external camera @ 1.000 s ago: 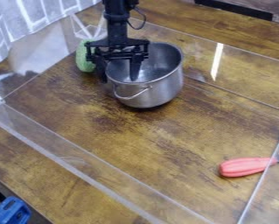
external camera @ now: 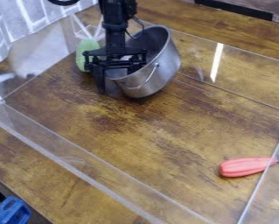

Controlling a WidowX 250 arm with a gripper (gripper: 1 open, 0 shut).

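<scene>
My black gripper [external camera: 114,63] is at the upper centre, over the left part of a steel pot [external camera: 156,73], which is tipped over with its bail handle hanging on its side. The fingers overlap the pot's rim; whether they are shut on it cannot be told. A green object [external camera: 87,51] lies behind the gripper to the left, partly hidden.
A red-handled utensil [external camera: 244,167] lies at the lower right by the clear wall. Transparent walls border the wooden surface [external camera: 118,157], whose middle and front are clear. A blue object [external camera: 10,213] sits outside at the bottom left.
Since a second ago the pot has gone from upright to tilted, and my gripper has moved slightly down. The pot is tipped further than in the frame about a second ago.
</scene>
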